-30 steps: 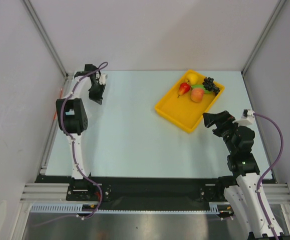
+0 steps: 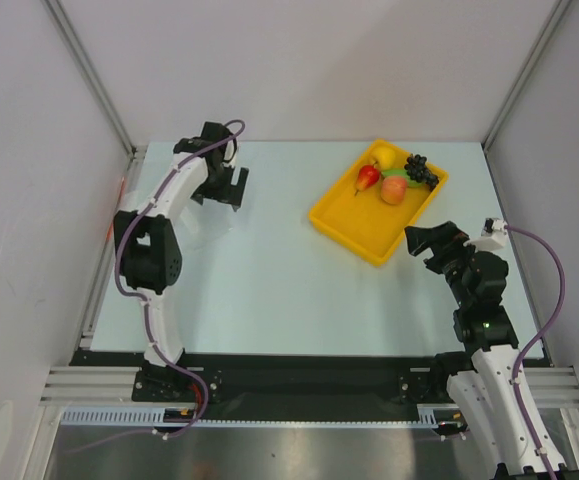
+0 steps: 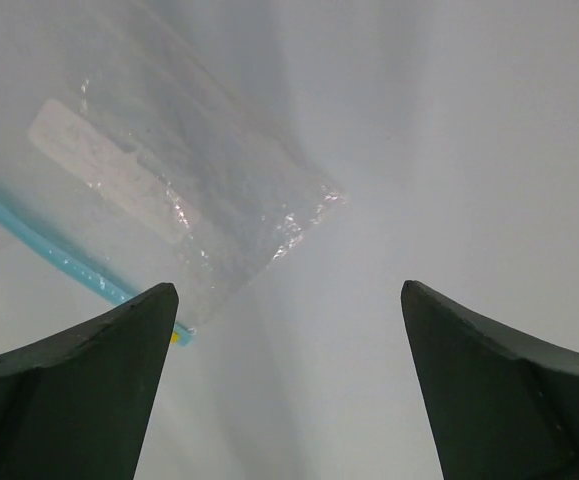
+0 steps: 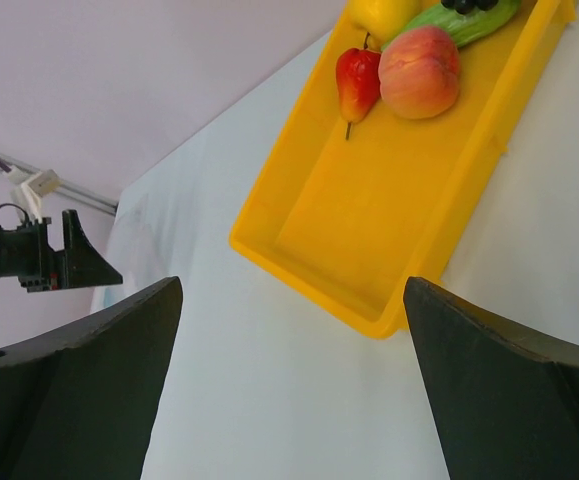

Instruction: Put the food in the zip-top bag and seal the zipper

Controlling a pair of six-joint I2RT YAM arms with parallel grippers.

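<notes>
A clear zip bag (image 3: 219, 190) with a blue zipper strip (image 3: 54, 255) lies flat on the table in the left wrist view; from above it is only a faint patch (image 2: 207, 222). Over its upper right side hovers my left gripper (image 2: 224, 200), open and empty. The food sits in the yellow tray: a red pear (image 4: 357, 85), a peach (image 4: 421, 75), a yellow fruit (image 2: 383, 156), dark grapes (image 2: 422, 171) and a green vegetable (image 4: 469, 22) partly covered. My right gripper (image 2: 416, 242) stands open and empty just right of the tray.
The yellow tray (image 2: 341, 228) rests at the back right, its front half empty. Bare table (image 2: 279, 270) stretches between bag and tray. Side walls and a back wall close in the table.
The left arm swung right with its gripper turned, its two fingers now showing apart. The right arm, tray and food stayed still.
</notes>
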